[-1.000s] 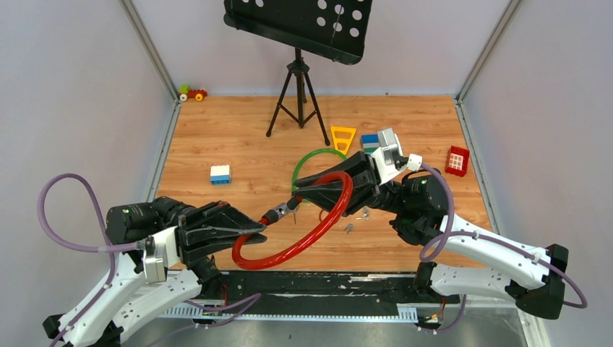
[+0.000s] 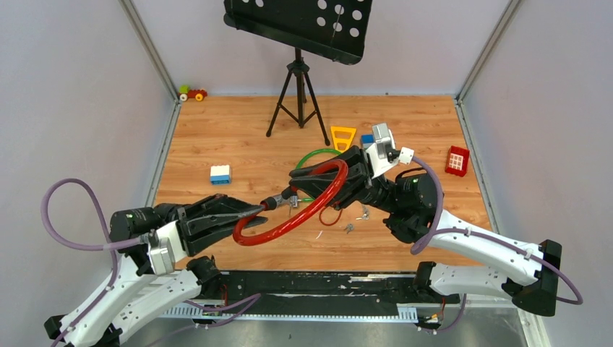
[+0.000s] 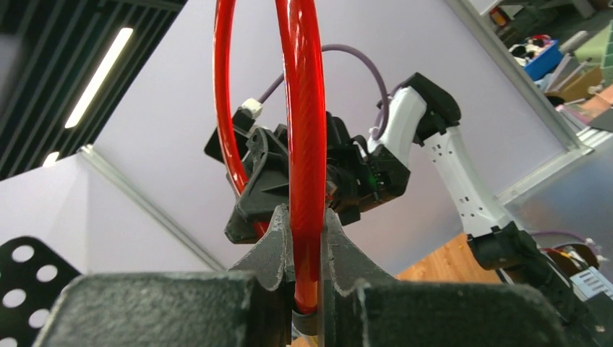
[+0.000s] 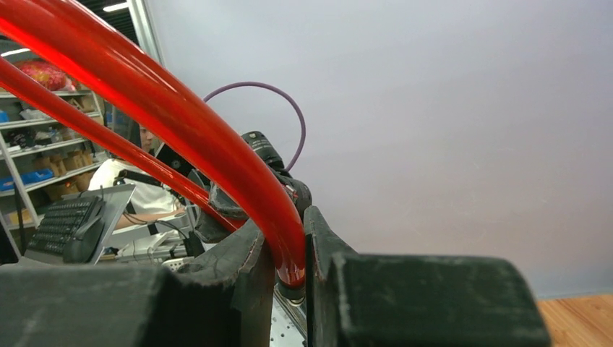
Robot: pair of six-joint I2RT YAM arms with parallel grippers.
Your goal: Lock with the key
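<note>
A red cable lock (image 2: 288,227) is held up in a loop between the two arms. Its dark and metal ends (image 2: 277,201) face each other, close together; whether they are joined cannot be told. My left gripper (image 2: 262,216) is shut on the red cable near one end; the left wrist view shows the tube (image 3: 306,166) between its fingers. On the opposite end my right gripper (image 2: 292,182) is shut, with the tube (image 4: 283,238) pinched in the right wrist view. Small keys (image 2: 349,228) lie on the table below. The keyhole does not show clearly.
Behind the right gripper a green ring (image 2: 307,158) lies partly hidden, with a thin red ring (image 2: 330,221) nearer. A black stand (image 2: 298,83), yellow piece (image 2: 343,136), blue-white block (image 2: 220,174) and red block (image 2: 457,161) stand around. The table's left middle has a blue-white block on it.
My right gripper has shifted slightly to the left, bringing its cable end closer to the other one. The left gripper and its side of the loop have shifted slightly. Both still hold the cable.
</note>
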